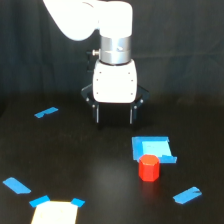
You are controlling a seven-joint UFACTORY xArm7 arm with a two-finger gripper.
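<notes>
A small red block (149, 168), seemingly many-sided, stands at the front edge of a blue taped square (144, 142) and hides part of its lower side. My gripper (115, 116) hangs toward the back of the dark table, to the left of the square and farther back than the block. Its dark fingers (97, 113) are spread wide, and nothing shows between them.
A pale patch (157, 147) fills part of the taped square. A whitish object (55, 214) sits at the front left, with blue tape (39, 201) by its corners. Other strips lie flat; the middle left is clear.
</notes>
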